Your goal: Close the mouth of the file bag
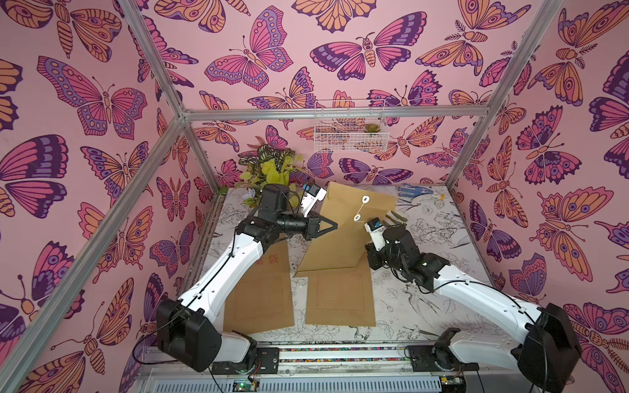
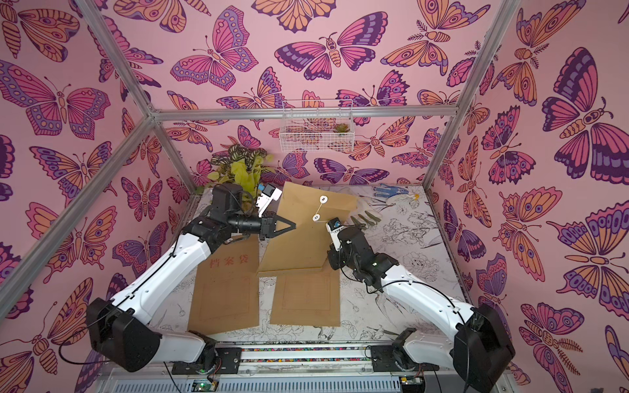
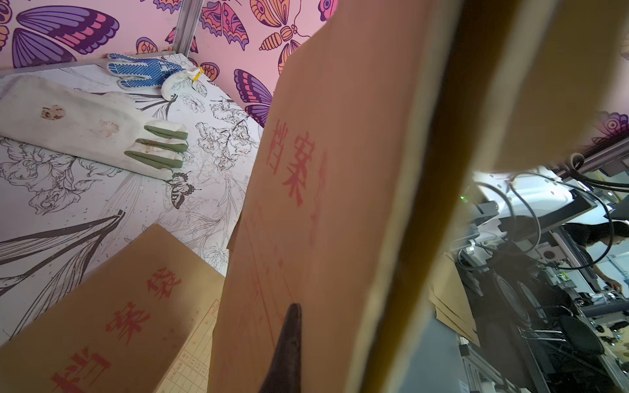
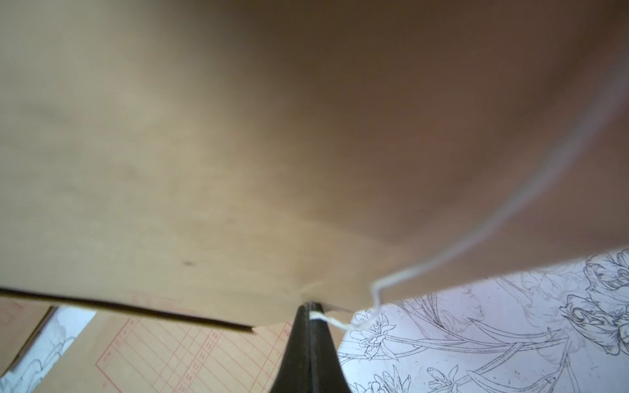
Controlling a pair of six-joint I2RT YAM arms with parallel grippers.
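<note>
A kraft file bag (image 1: 331, 242) is raised upright over the table's middle, its two white string buttons (image 2: 316, 217) facing me. My left gripper (image 1: 323, 226) is shut at the bag's left part; in the left wrist view the bag fills the middle, with red characters, and what the fingers pinch is unclear. My right gripper is shut on the thin white string (image 4: 419, 267), low in front of the bag's face, below and right of the buttons.
Two more file bags (image 1: 257, 294) lie flat at the front. Gloves (image 3: 91, 131) lie at the back right, a plant (image 2: 239, 170) at the back left. The table's right side is fairly clear.
</note>
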